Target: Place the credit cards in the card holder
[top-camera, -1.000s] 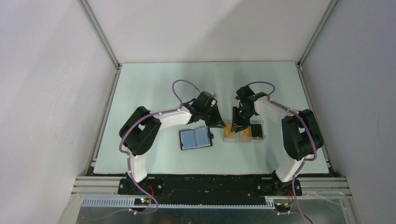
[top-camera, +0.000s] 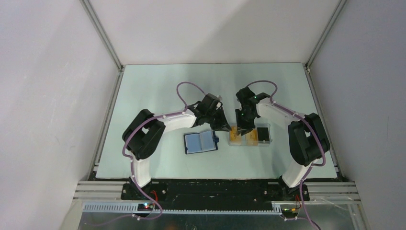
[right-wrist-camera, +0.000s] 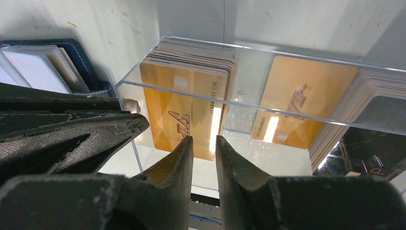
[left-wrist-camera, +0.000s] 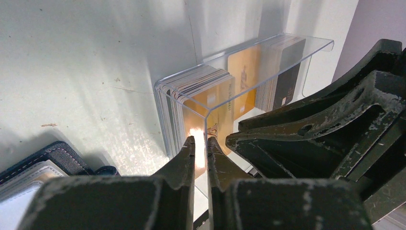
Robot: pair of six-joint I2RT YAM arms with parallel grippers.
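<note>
A clear acrylic case (top-camera: pixel 263 143) holds stacks of credit cards, gold (right-wrist-camera: pixel 167 120) at left and middle, black (right-wrist-camera: pixel 368 148) at right. My left gripper is shut on the near left edge of the clear case, beside the gold stack. My right gripper is part open over the left gold stack, nothing visible held between its fingers. The card holder (top-camera: pixel 200 143), a dark blue wallet with clear sleeves, lies open left of the case.
Both grippers are close together over the case. The table (top-camera: pixel 167 84) is clear behind the arms and in front of the case.
My right gripper has moved slightly left and toward the back over the case. The left arm, case and card holder look unchanged.
</note>
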